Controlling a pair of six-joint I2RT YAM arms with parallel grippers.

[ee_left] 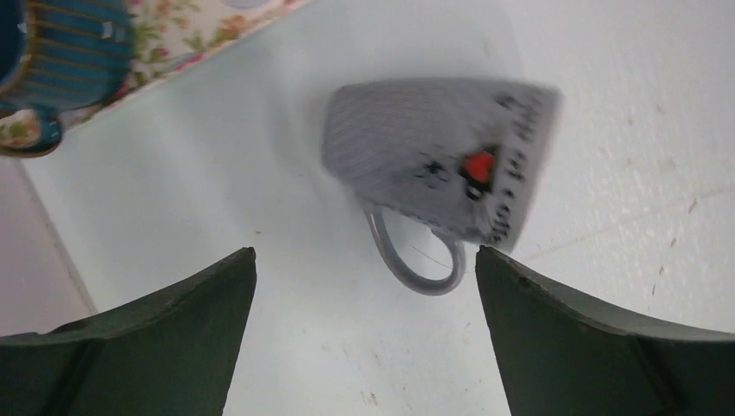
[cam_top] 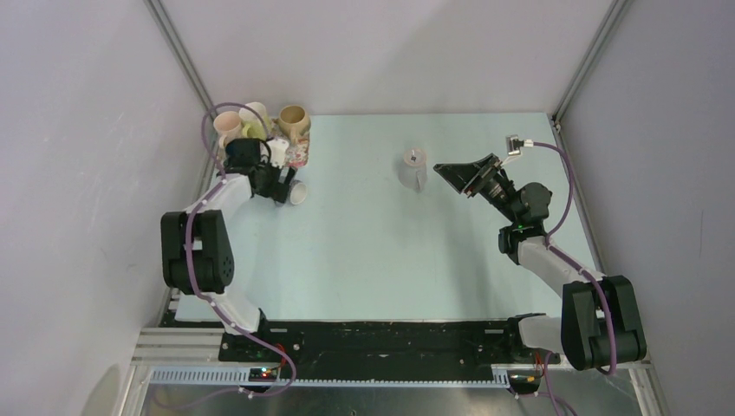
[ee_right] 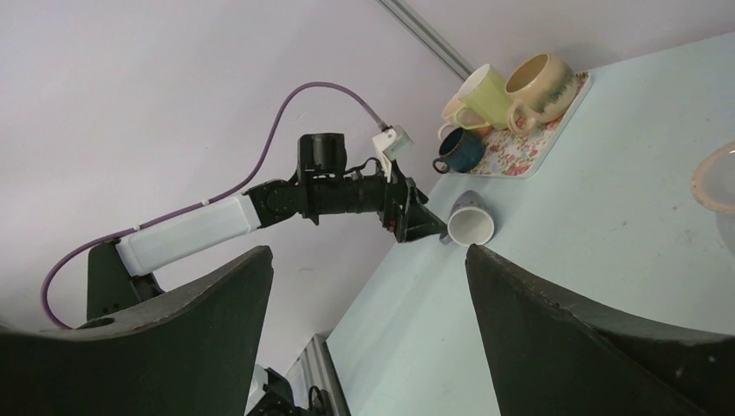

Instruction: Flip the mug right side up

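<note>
A grey mug with a white inside lies on its side on the table, its mouth turned toward the right arm. Its handle sticks out toward my left gripper, which stands open close by, with nothing between its fingers. Blur softens this mug in the left wrist view. In the top view the left fingers partly cover it. A second, pale mug stands upside down at the back middle. My right gripper, open and empty, hovers to the right of that pale mug.
A floral tray at the back left carries several mugs, among them a tan one, a yellow-green one and a dark blue one. The table's middle and front are clear.
</note>
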